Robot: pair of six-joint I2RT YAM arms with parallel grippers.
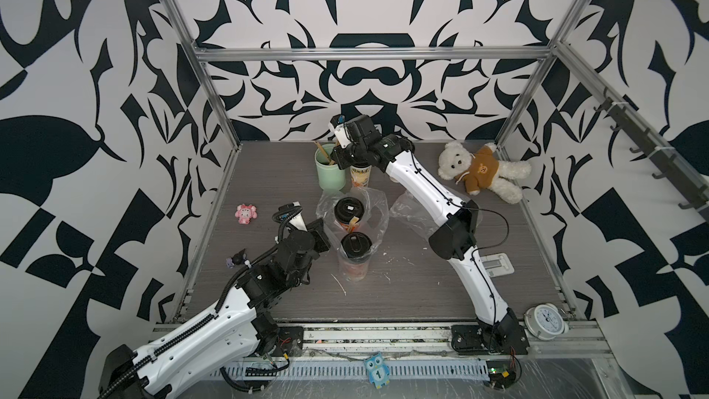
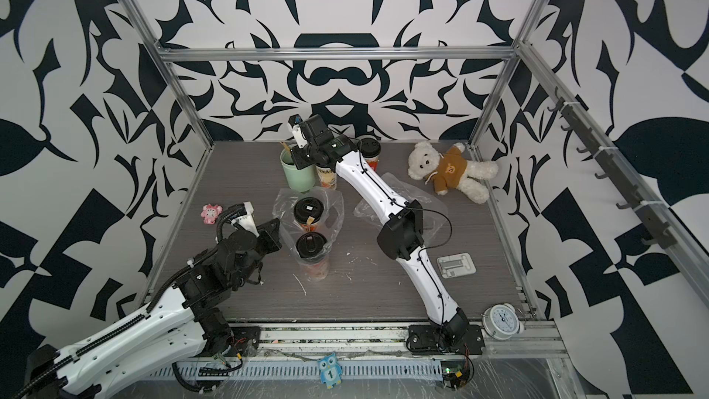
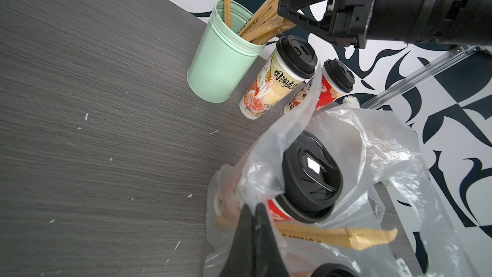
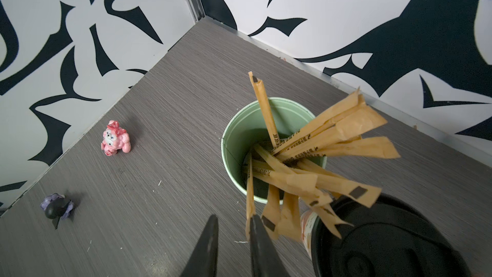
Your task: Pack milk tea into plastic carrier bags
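Observation:
A clear plastic bag [image 1: 380,210] stands open on the table around a black-lidded cup [image 1: 348,210], with a second lidded cup [image 1: 356,245] at its near side. One paper-wrapped straw [image 3: 338,236] lies across the bag between these cups. At the bag's left edge, my left gripper is shut, with thin film gathered at its fingertips. My right gripper is part open above the green straw bucket [image 4: 235,123]. Wrapped straws [image 4: 307,169] fan out of that bucket; one hangs close to the right finger, and nothing shows clasped.
Two more lidded cups, one cream [image 3: 271,84] and one red [image 3: 328,89], stand behind the bag. An empty-looking bag [image 2: 421,207] lies on the right near a teddy bear [image 2: 450,170]. A pink toy [image 1: 246,212] sits at left, with bare table around it.

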